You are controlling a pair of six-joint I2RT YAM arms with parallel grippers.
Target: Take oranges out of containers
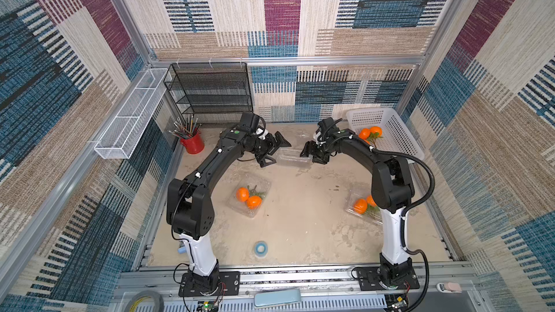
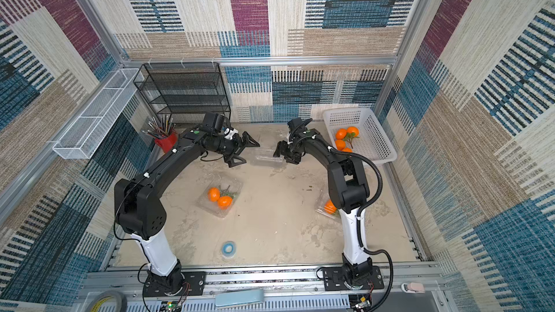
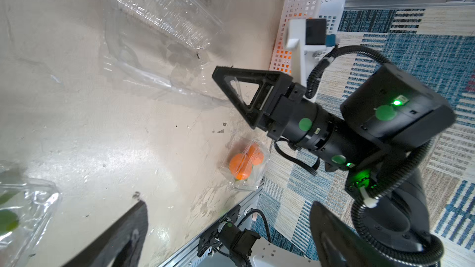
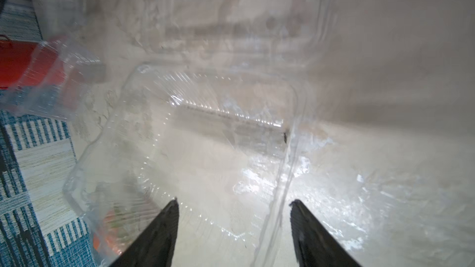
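Observation:
At the back centre lies an empty clear plastic container [image 1: 294, 158], seen large in the right wrist view. My right gripper is over it, its fingers apart and one container side wall running between them; contact cannot be made out. To the left of that container, my left gripper [image 1: 276, 151] stands open with nothing between its fingers. Two oranges [image 1: 253, 201] with leaves sit in a clear container [image 1: 249, 213] at the left front. Another clear container [image 3: 259, 180] at the right holds oranges [image 3: 240, 166]. More oranges [image 2: 352, 131] are in the white basket [image 2: 373, 133].
The red cup [image 1: 193, 144] of brushes and a black wire rack [image 1: 211, 89] stand at the back left. Blue tape [image 1: 260, 248] lies at the front. Mid-table is clear. The two grippers are close together at the back.

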